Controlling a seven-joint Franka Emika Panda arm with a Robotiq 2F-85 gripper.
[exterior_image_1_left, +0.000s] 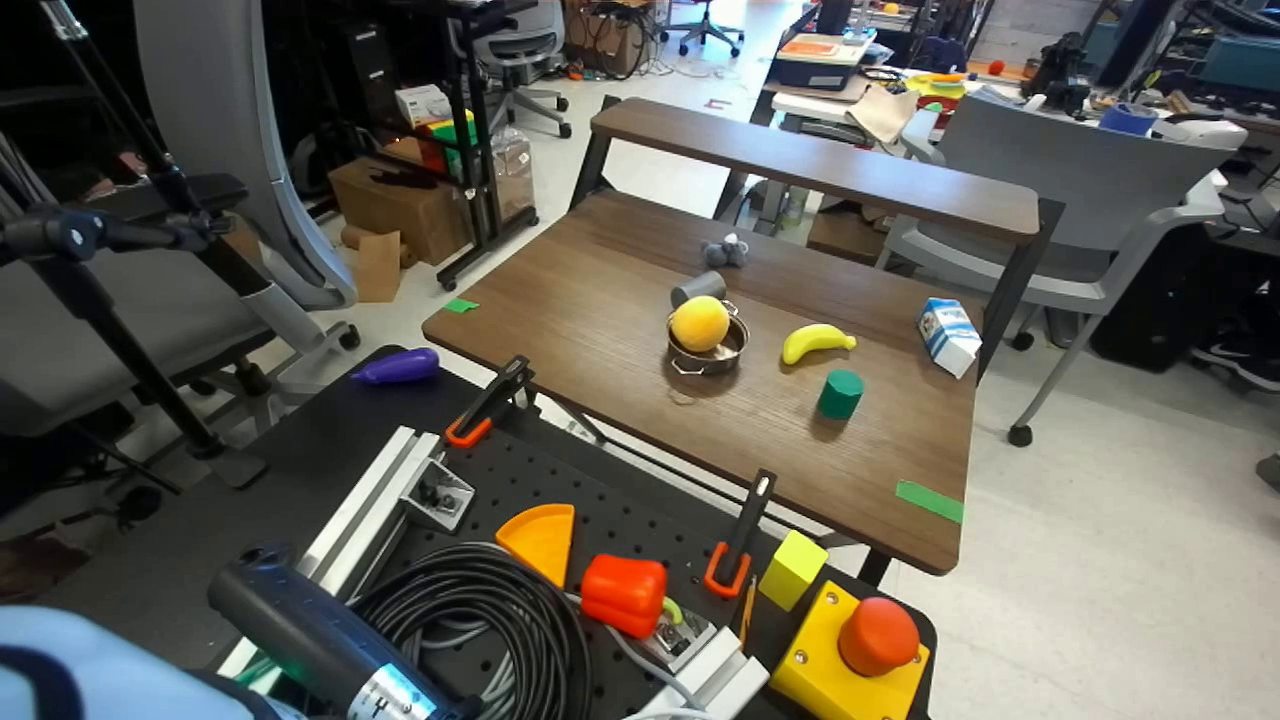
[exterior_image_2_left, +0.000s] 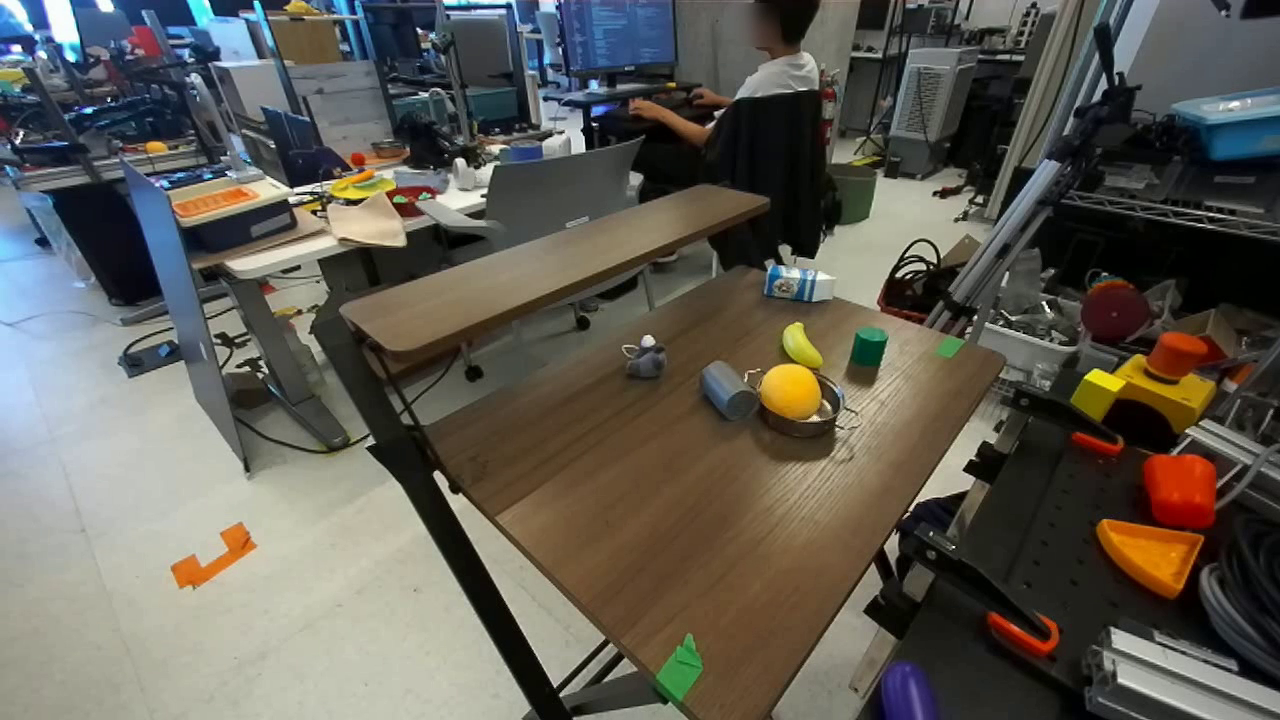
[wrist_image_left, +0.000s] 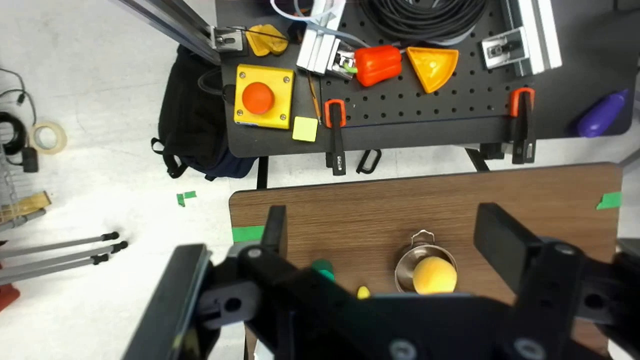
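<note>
My gripper stands open high above the wooden table (exterior_image_1_left: 564, 288), nothing between its widely parted fingers. Below it in the wrist view, a yellow-orange ball (wrist_image_left: 435, 276) rests in a small metal pot (wrist_image_left: 409, 264). Beside that pot, a grey cylinder (exterior_image_2_left: 728, 391) lies on its side. Nearby are a yellow banana (exterior_image_1_left: 817, 342) and a green cylinder (exterior_image_1_left: 841, 394), both partly hidden by the gripper in the wrist view. A grey plush toy (exterior_image_2_left: 645, 358) sits farther off. The blue and white carton (exterior_image_1_left: 949, 336) lies at the table's far end.
A raised shelf (exterior_image_1_left: 816, 162) spans the table's back. On the black bench (wrist_image_left: 480, 129) are a red pepper (wrist_image_left: 378, 65), an orange wedge (wrist_image_left: 433, 67), a yellow block (wrist_image_left: 304, 129), a purple eggplant (wrist_image_left: 603, 113) and an emergency-stop box (wrist_image_left: 267, 114). Clamps (wrist_image_left: 338, 141) stick out from its edge.
</note>
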